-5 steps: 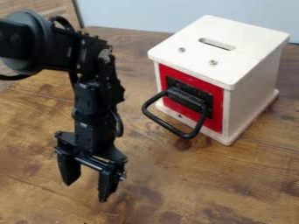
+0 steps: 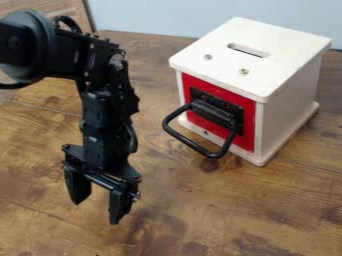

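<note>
A black robot arm hangs down on the left, its gripper (image 2: 99,198) pointing at the floor, fingers apart with nothing between them. To its right stands a white box (image 2: 269,60) with a slot and two bolts on top and a red front panel (image 2: 195,118). A black loop handle (image 2: 191,141) sticks out from that panel, apart from the gripper.
The wooden surface (image 2: 227,215) is bare in front of and around the box. A pale wall runs along the back, with a wooden board at the upper left.
The gripper has shifted very slightly; the box and handle look unchanged.
</note>
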